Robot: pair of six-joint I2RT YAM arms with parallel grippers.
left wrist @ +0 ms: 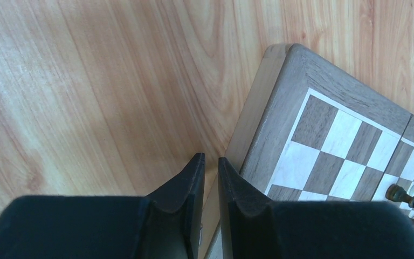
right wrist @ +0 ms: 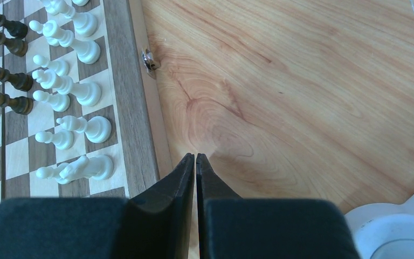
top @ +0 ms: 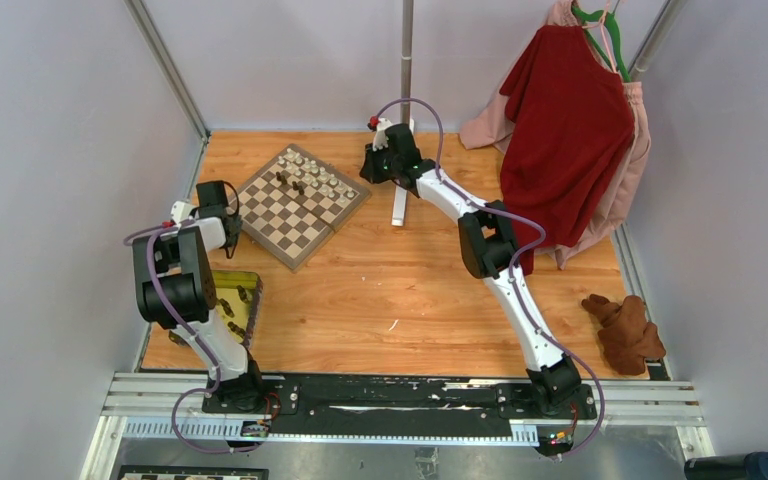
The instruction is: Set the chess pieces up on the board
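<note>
The chessboard (top: 290, 225) lies at the back left of the table. White pieces (right wrist: 89, 129) stand along its far right side, with a few dark pawns (right wrist: 19, 81) in front of them near the hinge line. More dark pieces (top: 242, 295) lie in a yellow tray (top: 228, 305) at the front left. My left gripper is over the board's left edge, its fingertips nearly together; I see no piece between them. My right gripper is shut beside the board's right edge, with nothing visible between its fingers.
Red and pink clothes (top: 570, 140) hang at the back right, near the right arm. A brown plush toy (top: 625, 330) sits at the front right. The middle and front of the table (top: 390, 320) are otherwise clear.
</note>
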